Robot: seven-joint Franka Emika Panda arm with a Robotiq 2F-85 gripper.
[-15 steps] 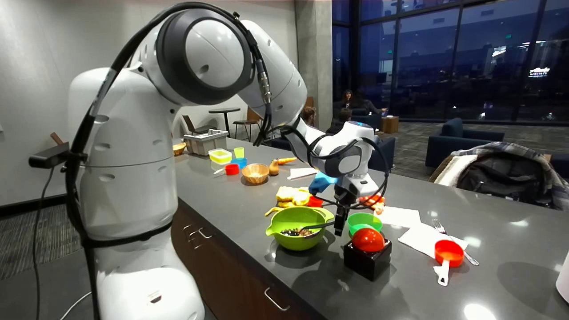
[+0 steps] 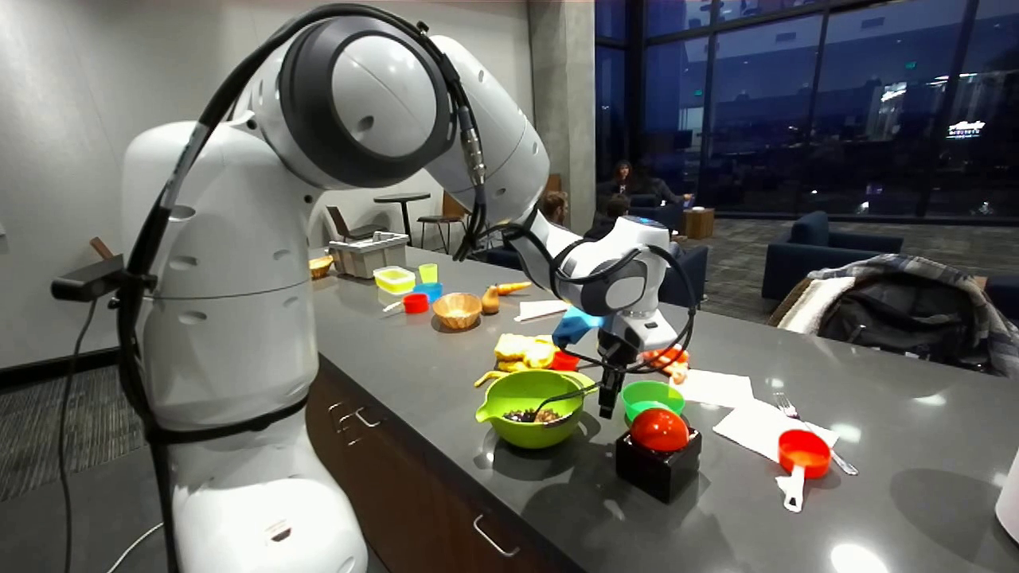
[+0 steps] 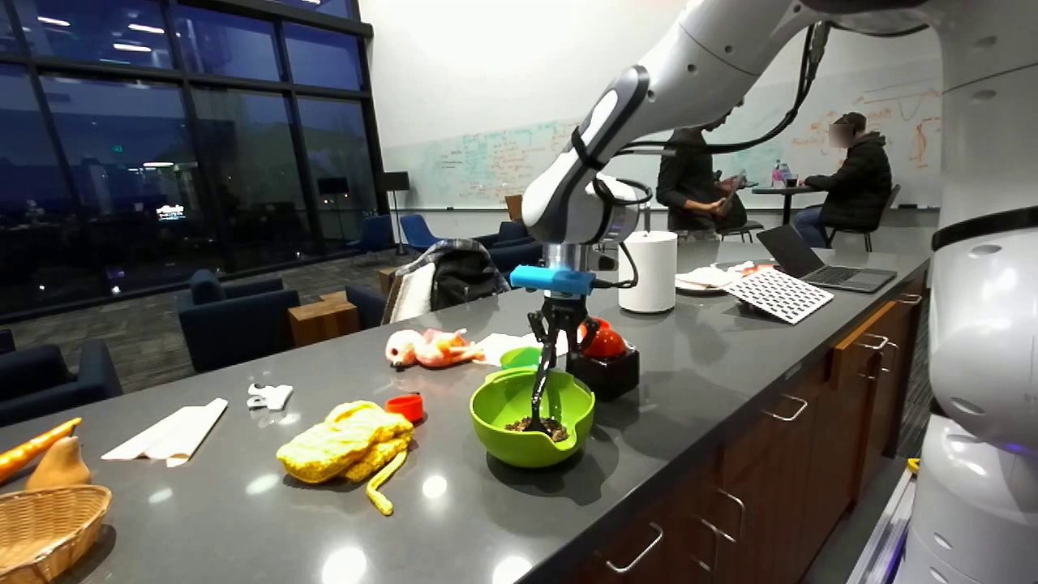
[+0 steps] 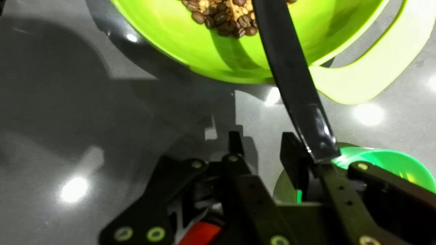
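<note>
A lime-green bowl (image 2: 527,436) with a side handle stands on the counter, dark beans (image 4: 222,18) in its bottom. A black spoon-like utensil (image 4: 292,77) leans out of the bowl over its rim. Its handle end lies across the right finger (image 4: 291,149) in the wrist view. My gripper is partly open just beside the bowl, pointing down. Bare counter shows in the gap between its fingertips, and the handle does not lie in that gap. Whether the handle touches the finger, I cannot tell. The utensil's head is out of the wrist view.
Close by the gripper are a green cup (image 2: 653,398) and a black box (image 2: 659,464) with a red round object (image 2: 659,430) on top. A yellow plush (image 3: 345,443) and a red cup (image 3: 405,407) lie beyond the bowl. A red scoop (image 2: 803,453) rests on the right.
The utensil's handle stands higher and more arched over the bowl's rim in exterior view 1. The arm has barely moved, and the bowl stays put.
</note>
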